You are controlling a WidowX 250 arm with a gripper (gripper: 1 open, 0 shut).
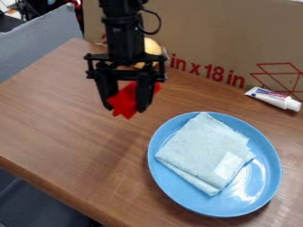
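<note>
My black gripper [126, 92] is in the upper middle of the camera view, above the wooden table, shut on a red object [123, 105] that is partly hidden behind its fingers. A blue plate [254, 189] lies at the lower right with a folded pale cloth [204, 152] on it. The gripper is up and to the left of the plate.
A yellow round object [154, 51] is partly hidden behind the arm. A toothpaste tube [272, 97] lies at the right, before a cardboard panel [231, 40]. The left part of the table [53, 120] is clear.
</note>
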